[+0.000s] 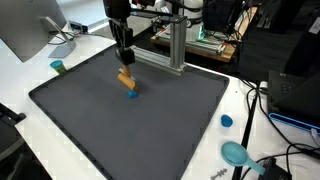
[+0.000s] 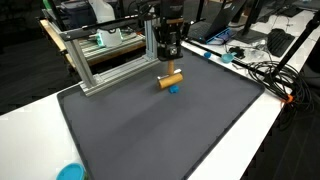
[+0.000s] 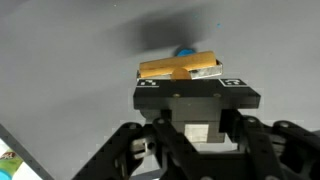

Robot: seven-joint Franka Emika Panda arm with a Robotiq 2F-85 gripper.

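A wooden T-shaped piece, like a small mallet (image 1: 126,78), hangs below my gripper (image 2: 171,62), its short upright handle running up into the fingers. In exterior view 2 its thick round head (image 2: 171,80) lies level at the bottom. The wrist view shows the wooden head (image 3: 168,67) crosswise just beyond the fingertips, and my gripper is shut on the handle. Close to the head is a small blue object (image 1: 132,94) on the dark mat. How much gap lies between head and mat is hard to tell.
The dark mat (image 1: 150,130) is mostly bare. A metal frame (image 2: 115,75) stands close behind the arm. A blue disc (image 1: 226,121) and a teal scoop-like item (image 1: 238,155) lie off its right side; a blue-topped green tub (image 1: 58,67) stands off the left edge.
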